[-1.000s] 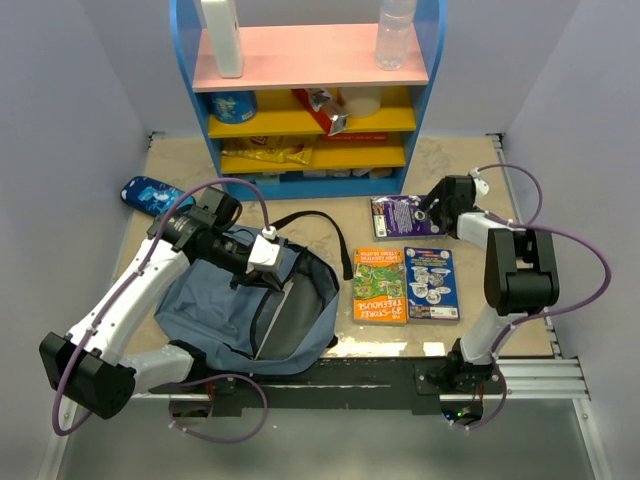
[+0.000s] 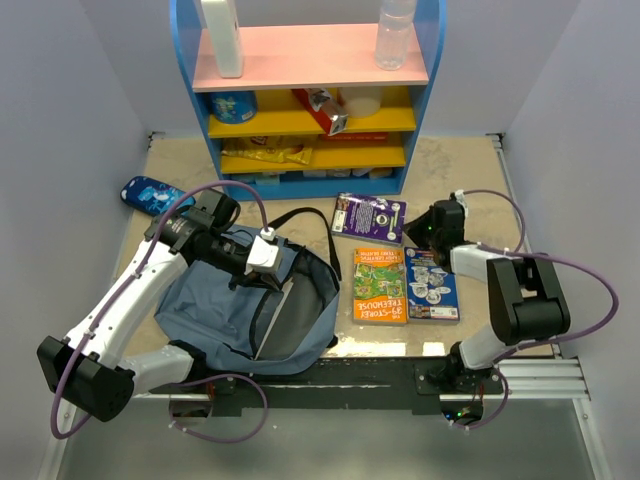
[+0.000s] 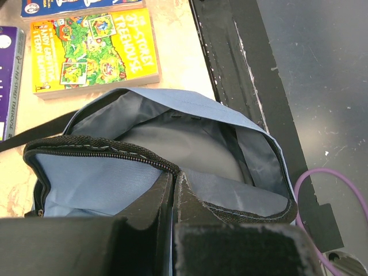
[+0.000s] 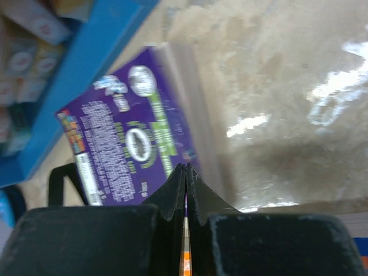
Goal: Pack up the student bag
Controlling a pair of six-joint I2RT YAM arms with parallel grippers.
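The purple book (image 2: pixel 368 217) lies flat in front of the shelf. My right gripper is shut at its near edge with nothing between the fingers; the book is outside them. The blue-grey bag (image 2: pixel 205 315) lies at the left with its mouth open to the right. Its zipped edge (image 3: pixel 98 148) is pinched by my left gripper, which is shut on it. In the top view the orange-and-yellow book (image 2: pixel 380 312) and the blue book (image 2: pixel 432 287) lie side by side, right of the bag.
The shelf (image 2: pixel 310 188) stands behind the purple book. A blue case (image 2: pixel 150 194) lies at the back left. The bag's black strap (image 2: pixel 326 228) runs up to the purple book. Bare floor (image 2: pixel 465 170) is free at the back right.
The purple book has slid left along the shelf, up against the side of the strap, and pushed it left. My right gripper has moved left and toward the front and gone from open to shut. Its fingers missed the purple book and closed on nothing beside it. The left arm has stayed still.
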